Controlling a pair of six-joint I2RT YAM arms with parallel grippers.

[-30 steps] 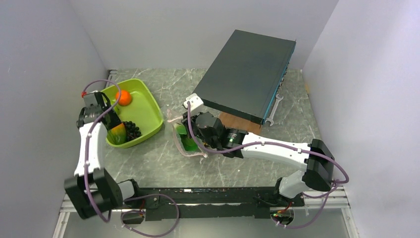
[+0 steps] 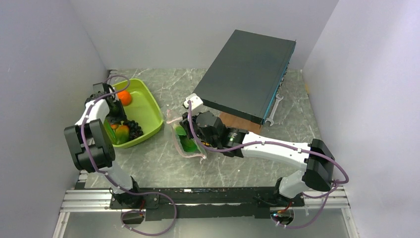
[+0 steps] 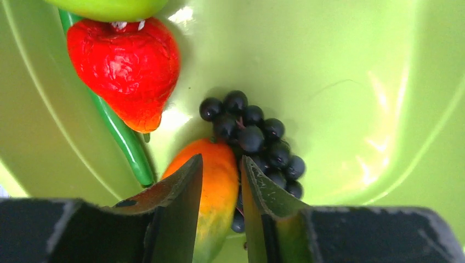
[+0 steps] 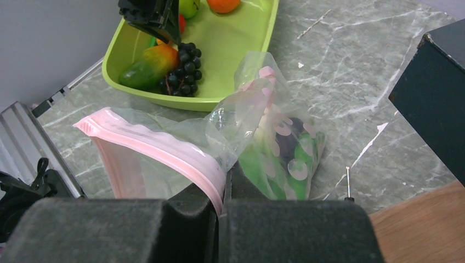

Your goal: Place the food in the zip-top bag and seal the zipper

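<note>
Over the green bin (image 2: 151,101) hangs my left gripper, part open, its fingertips above an orange-and-green mango (image 3: 216,181) and black grapes (image 3: 252,137). No food shows gripped between its fingers. A red fruit (image 3: 126,66) lies farther up in the left wrist view, beside a long green vegetable (image 3: 123,137). Gripped at its pink zipper edge, the clear zip bag (image 4: 153,145) hangs with its mouth spread toward the left. My right gripper is shut on that edge. Green and dark food (image 4: 299,153) shows through the bag's wall.
An orange (image 2: 124,97) sits at the back of the bin. A large dark box (image 2: 247,69) stands behind my right arm, with a wrench (image 2: 274,109) beside it. Bare grey marble counter (image 2: 143,168) lies in front of the bin.
My left arm has bent and its gripper has shifted over the bin, now nearer the grapes and mango. The right arm and the bag have stayed in place.
</note>
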